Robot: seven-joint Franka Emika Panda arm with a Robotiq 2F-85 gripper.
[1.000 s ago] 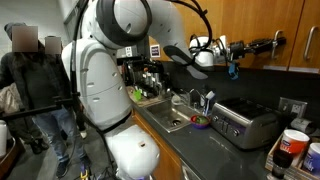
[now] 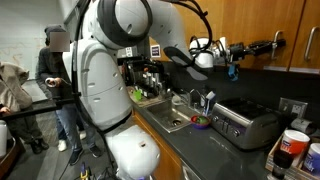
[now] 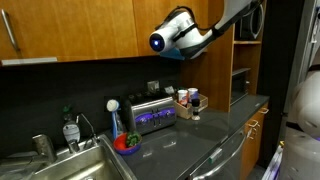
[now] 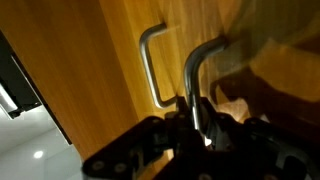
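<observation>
At the upper right of exterior view 1, my gripper [image 2: 276, 45] is up against the wooden cabinet doors [image 2: 250, 22]. The wrist view has two bent metal handles: one handle [image 4: 150, 68] stands clear on the left door, while the other handle [image 4: 193, 72] runs down between my gripper's [image 4: 200, 112] dark fingers. Those fingers are shut on this second handle. Its lower end is hidden by the gripper. In exterior view 2 the arm [image 3: 215, 32] reaches up across the cabinet front; the gripper itself cannot be made out there.
Below are a toaster [image 2: 245, 123], a sink [image 2: 172, 118], a red bowl with something green in it, and a box of cups and jars [image 3: 190, 101]. The dark counter [image 3: 185, 150] has free room in front of the toaster. Another cabinet handle [image 3: 11, 28] shows at far left.
My arm and gripper look unmoved, and the cabinet doors have not visibly shifted. People at the far left have moved.
</observation>
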